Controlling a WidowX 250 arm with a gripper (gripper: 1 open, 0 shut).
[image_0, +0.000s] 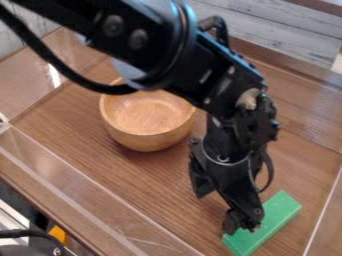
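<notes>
My black gripper (219, 196) is low at the right of the camera view, open, its fingertips over the near end of a flat green block (273, 225) that lies on the wooden surface. Whether the fingertips touch the block I cannot tell. A light wooden bowl (140, 123) stands upper left of the gripper, partly behind the arm.
The wooden surface (100, 185) is clear to the left and below the bowl. Low rims run along the left and right sides. A white panelled wall is at the back.
</notes>
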